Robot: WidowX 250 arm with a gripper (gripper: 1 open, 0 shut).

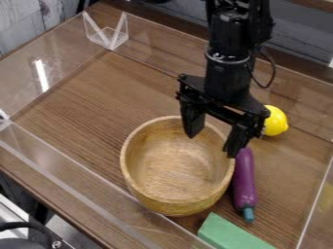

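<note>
My black gripper (212, 132) hangs over the back part of a round tan wooden bowl (169, 175), its two finger parts spread wide apart, one at the bowl's rear, the other toward its right edge. The arm rises from it to the top of the view and hides part of the table behind. The bowl looks empty. A purple eggplant-like object (246, 185) lies just right of the bowl. A yellow lemon-like object (276, 120) sits behind it to the right, partly behind the gripper.
A green block (235, 236) lies at the front right edge. A clear wire-like or plastic item (108, 29) stands at the back left. The left part of the wooden table (72, 107) is clear.
</note>
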